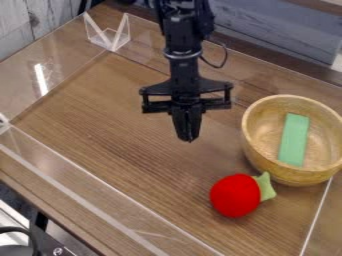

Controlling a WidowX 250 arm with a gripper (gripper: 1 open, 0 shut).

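Note:
My black gripper (183, 130) hangs over the middle of the wooden table, shut, with nothing visible between its fingers. To its lower right lies a red tomato (235, 196) with a pale green top. A tan bowl (311, 167) at the right holds a green oblong item (294, 140).
The left and front of the table (100, 150) are bare wood. Clear bracket-like pieces stand at the far left edge and back left. A dark coiled cable shows at the bottom left corner.

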